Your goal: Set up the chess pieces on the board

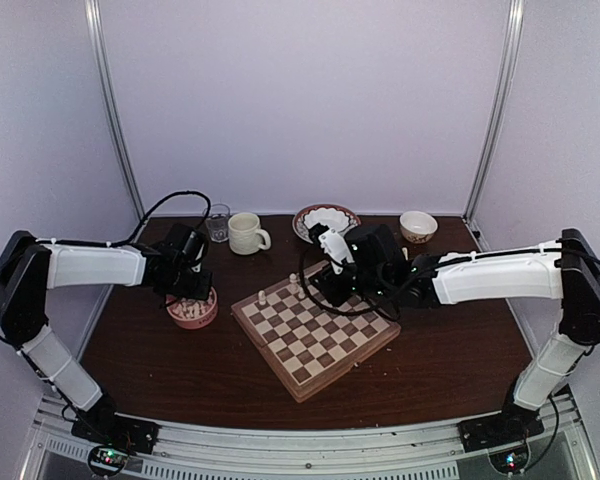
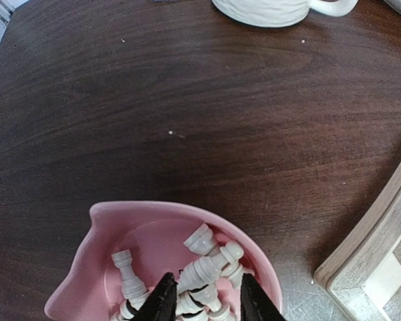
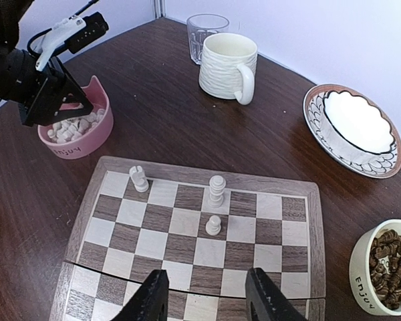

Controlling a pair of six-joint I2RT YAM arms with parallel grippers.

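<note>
The pink bowl (image 2: 157, 208) holds a jumble of white chess pieces (image 2: 210, 267). Over it hangs my left gripper, its fingers apart on either side of some pieces, with no grip on any that I can see. The wooden board (image 3: 207, 174) carries three white pieces: one near the far left corner (image 3: 139, 179), a taller one at the far edge (image 3: 216, 190), and a small one (image 3: 213, 225) just in front of the taller one. Above the board stands my right gripper, open and empty.
Behind the board are a white mug (image 3: 228, 65), a glass (image 3: 206, 33) and a patterned plate (image 3: 353, 130). A cream container (image 3: 359, 281) of dark brown pieces sits right of the board. A white bowl (image 1: 418, 227) stands at the back right.
</note>
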